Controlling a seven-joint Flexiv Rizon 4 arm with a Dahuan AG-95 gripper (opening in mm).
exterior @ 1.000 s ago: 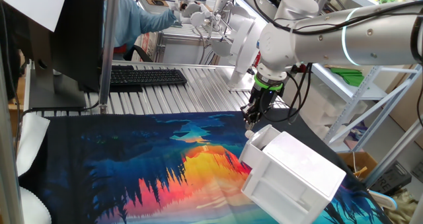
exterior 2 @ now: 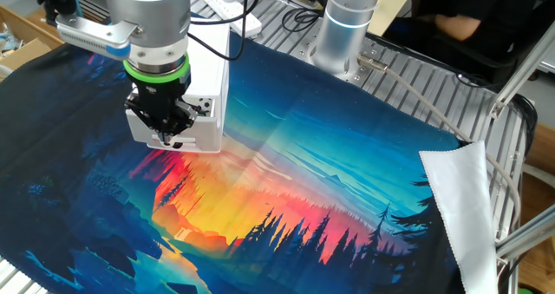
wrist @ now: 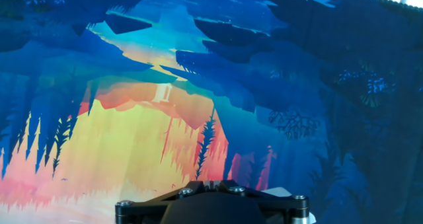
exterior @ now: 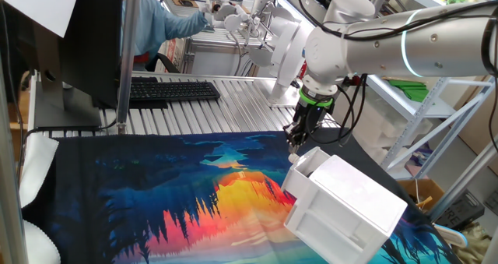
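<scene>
A white box with a drawer (exterior: pixel 346 209) stands on the printed cloth at the right in exterior view 1. Its drawer front (exterior: pixel 294 182) sticks out a little, leaving a dark gap at the top behind it. My gripper (exterior: pixel 292 146) points down right at that front, beside a small pale knob (exterior: pixel 293 158). In exterior view 2 the gripper (exterior 2: pixel 171 141) covers part of the box's front (exterior 2: pixel 205 136). Only the black gripper body and linkage (wrist: pixel 211 204) show along the bottom of the wrist view. Whether the fingers are open or shut on the knob cannot be made out.
The colourful cloth (exterior: pixel 179 209) lies bare in front of the drawer. Beyond it are a keyboard (exterior: pixel 175 91) and a monitor (exterior: pixel 70 54). A white cloth (exterior 2: pixel 464 212) hangs at the table's edge. A person (exterior: pixel 163 26) is in the background.
</scene>
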